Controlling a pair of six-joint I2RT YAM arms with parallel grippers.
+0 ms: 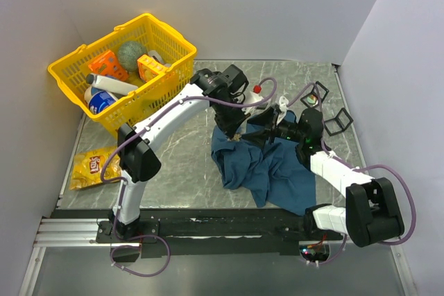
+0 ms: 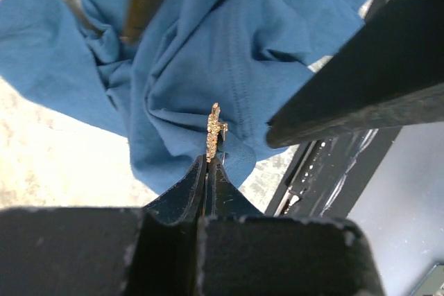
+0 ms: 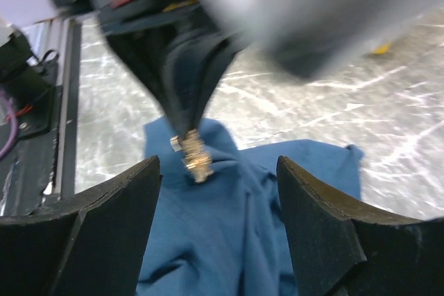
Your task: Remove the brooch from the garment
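The blue garment (image 1: 236, 164) lies crumpled on the table under both grippers. A small gold brooch (image 2: 213, 133) stands at the tips of my left gripper, which is shut with the brooch's end in the seam between its fingers. Blue cloth rises in a fold right by the brooch (image 3: 198, 159); whether the pin still passes through it cannot be told. My right gripper is open, its fingers spread to either side of the brooch and cloth without touching them. In the top view the right gripper (image 1: 252, 128) faces the left one from the right.
A yellow basket (image 1: 125, 112) filled with several items stands at the back left, with a yellow packet (image 1: 92, 168) in front of it. Two black frames (image 1: 338, 122) lie at the right edge. Bare table shows left of the garment.
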